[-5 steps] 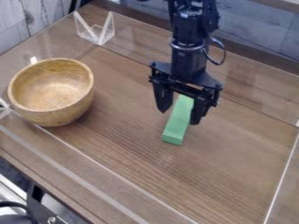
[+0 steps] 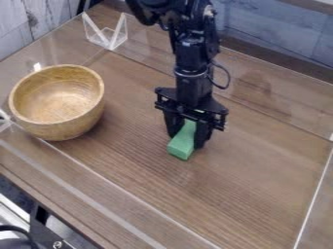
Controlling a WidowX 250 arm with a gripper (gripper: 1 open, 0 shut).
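My black gripper (image 2: 192,122) is down over a green block (image 2: 184,145) at the middle of the wooden table, shut on its upper part. The block's lower part shows below the fingers; its top is hidden by the gripper.
A large wooden bowl (image 2: 58,129) sits at the left. A clear plastic stand (image 2: 107,31) stands at the upper left. The table (image 2: 247,195) is clear to the right and in front.
The gripper has come down and in onto the green block, now covering its upper part.
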